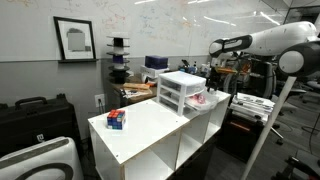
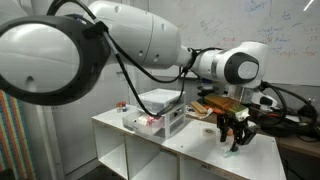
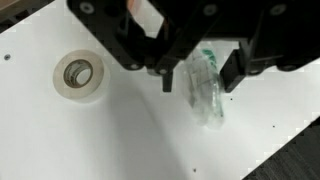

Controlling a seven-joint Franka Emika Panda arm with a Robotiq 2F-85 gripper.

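Note:
Low over the far end of the white cabinet, my gripper reaches down with its fingers part open. A small clear, greenish plastic packet (image 3: pixel 207 100) lies between and just beyond the fingers in the wrist view. Whether the fingers touch it cannot be told. Exterior view 2 has the gripper (image 2: pixel 238 148) close above the white top, with a pale bit of the packet (image 2: pixel 231 153) at its tips. A roll of tape (image 3: pixel 81 74) lies flat to the left in the wrist view.
A white drawer unit (image 1: pixel 182 88) stands on the cabinet top (image 1: pixel 140 134). At the near end sits a red and blue box (image 1: pixel 116 119). The cabinet top between them is mostly clear. A dark edge (image 3: pixel 290 155) borders the surface in the wrist view.

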